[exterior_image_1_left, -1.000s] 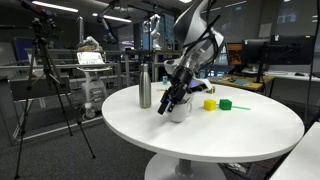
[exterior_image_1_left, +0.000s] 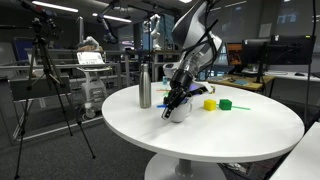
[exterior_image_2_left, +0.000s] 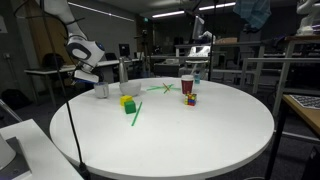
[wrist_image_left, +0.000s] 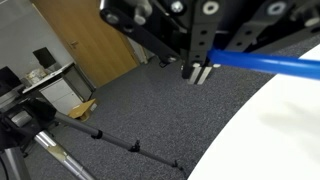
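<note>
Over the near edge of the white round table (exterior_image_1_left: 240, 138), my gripper (exterior_image_1_left: 166, 114) points outward and down, away from the objects. In the wrist view the metal fingers of my gripper are shut, with a thin blue stick held between them. Beyond them are grey carpet and the white table edge. A blue strip (wrist_image_left: 270, 63) crosses the right of the wrist view, close to the camera; whether it is part of the arm I cannot tell. A yellow block (exterior_image_2_left: 126, 100) and a green block (exterior_image_2_left: 130, 108) lie together on the table, apart from my gripper.
A steel bottle (exterior_image_1_left: 145, 86) stands upright left of the arm. A white bowl (exterior_image_2_left: 131, 88), a red cup (exterior_image_2_left: 187, 84), a multicoloured puzzle cube (exterior_image_2_left: 192, 100) and a green stick (exterior_image_2_left: 139, 117) occupy the table. Its near side (exterior_image_2_left: 200, 145) is bare. A tripod (exterior_image_1_left: 45, 75) stands on the floor.
My gripper has turned a little in exterior view 1, and the arm's upper part has shifted slightly. The table objects look unmoved.
</note>
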